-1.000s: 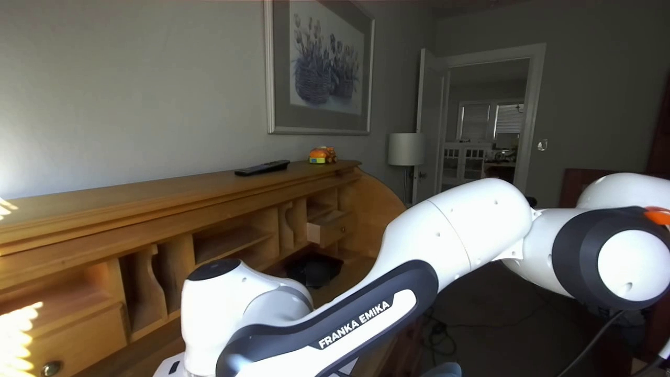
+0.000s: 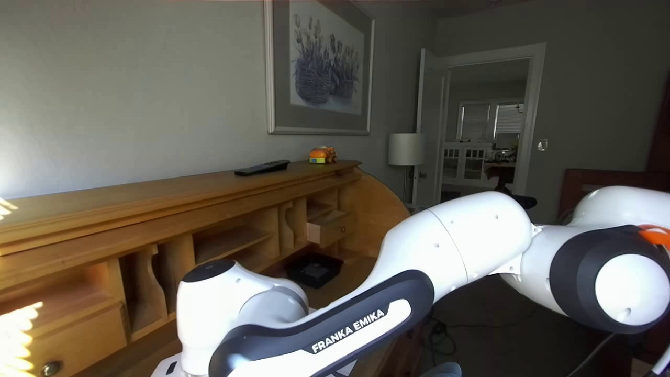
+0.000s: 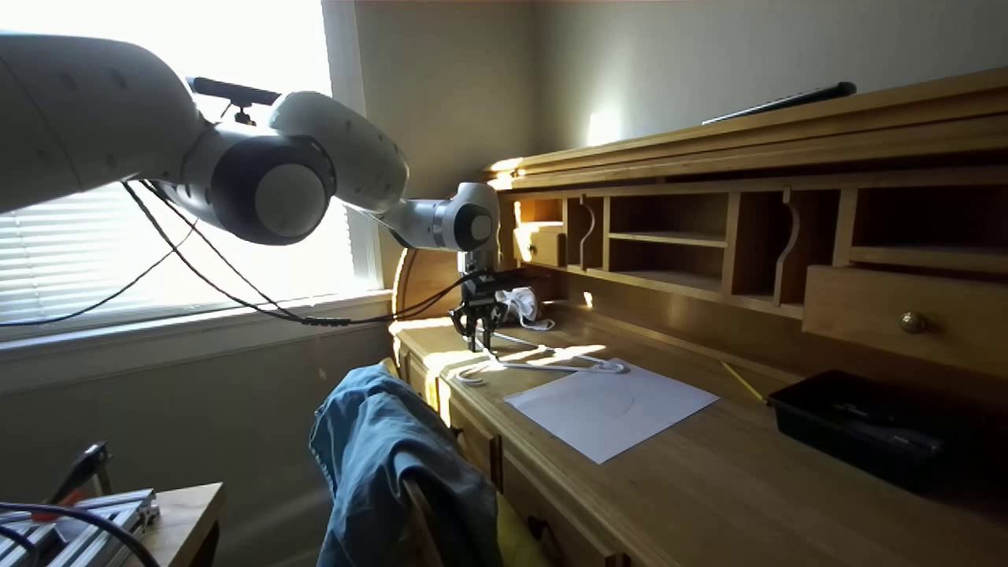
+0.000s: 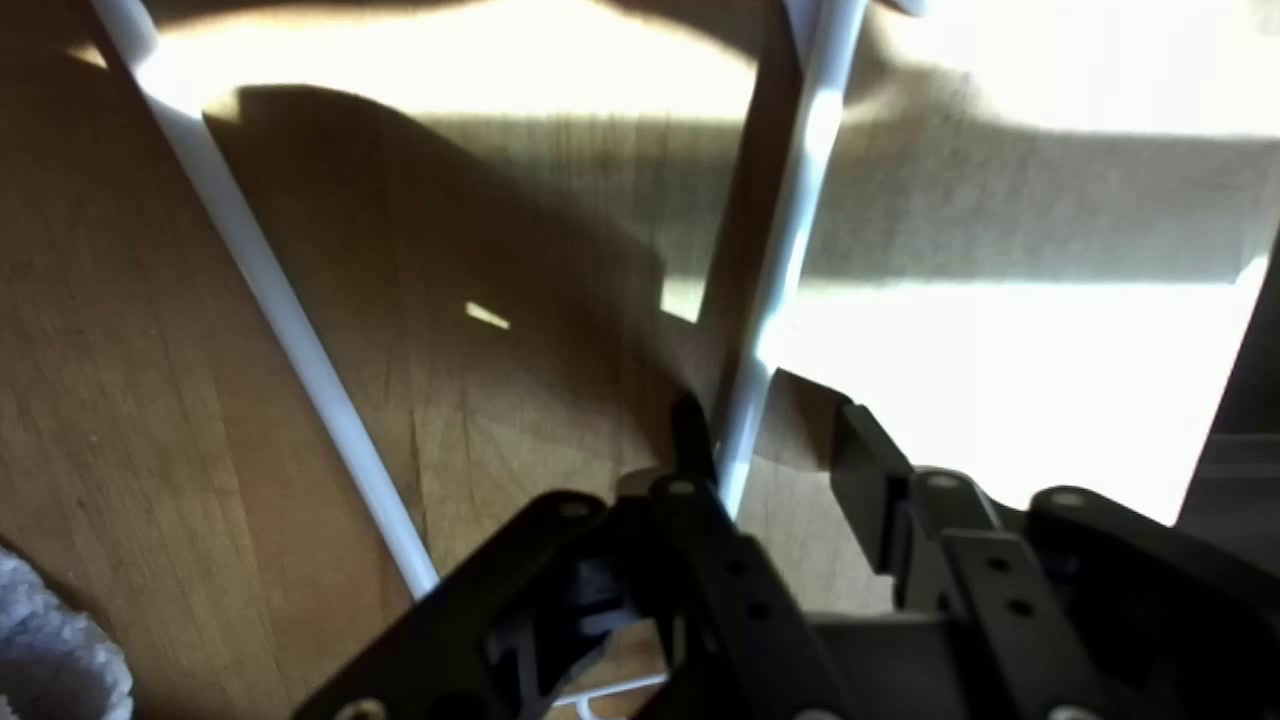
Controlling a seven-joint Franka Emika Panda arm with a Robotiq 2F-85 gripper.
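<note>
A white hanger [image 3: 557, 367] lies on the desk, its near end over the edge of a sheet of paper. My gripper [image 3: 479, 348] points down at the hanger's far end. In the wrist view the gripper is part open, and one white bar of the hanger [image 4: 786, 258] runs between its fingers, closer to the left one. A gap shows between that bar and the right finger. The hanger's other bar passes to the left, outside the fingers. In exterior view 1 the arm hides both gripper and hanger.
White paper [image 3: 614, 416] lies flat on the desk. A crumpled white item [image 3: 521, 304] sits behind the gripper. Farther right are a yellow pencil [image 3: 743, 381] and a black tray [image 3: 850, 425]. Desk cubbies rise along the back; a draped chair [image 3: 397, 453] stands in front.
The arm has sunk a little and shifted slightly left in exterior view 1. The desk and the things on top of it look the same.
</note>
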